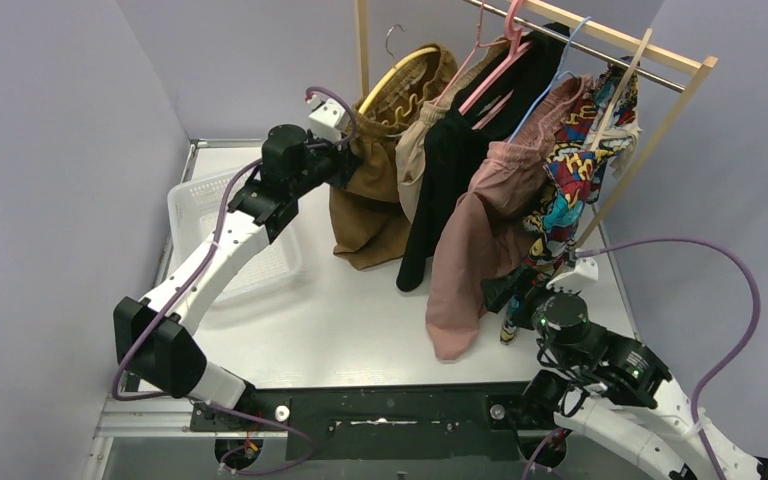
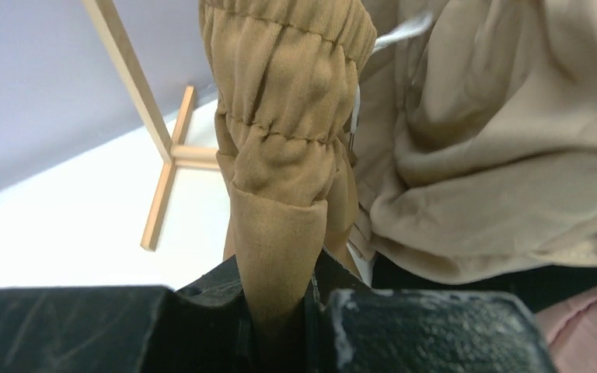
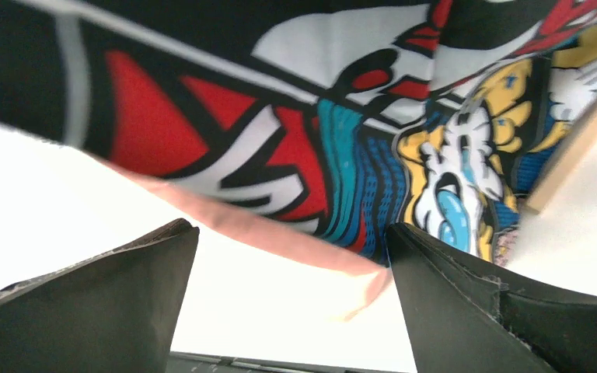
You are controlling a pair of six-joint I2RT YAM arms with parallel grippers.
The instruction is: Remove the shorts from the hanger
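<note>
Brown shorts point(image 1: 368, 205) with a gathered waistband hang on a yellow hanger point(image 1: 400, 72), whose metal hook point(image 1: 393, 38) stands free of the rail at its left. My left gripper point(image 1: 347, 168) is shut on the left side of the shorts. In the left wrist view, a fold of the brown shorts point(image 2: 284, 167) is pinched between the dark fingers. My right gripper point(image 1: 508, 290) is low at the right, by the hem of the patterned garment point(image 1: 568, 190). The right wrist view shows its fingers point(image 3: 466, 303) wide apart, with the patterned cloth point(image 3: 357, 171) behind them.
The metal rail point(image 1: 585, 48) carries beige shorts point(image 1: 415, 150), a black garment point(image 1: 440, 170), pink trousers point(image 1: 480, 230) and the patterned garment, crowded together. An empty white basket point(image 1: 182, 215) stands at the left, partly under my left arm. The front middle of the table point(image 1: 350, 330) is bare.
</note>
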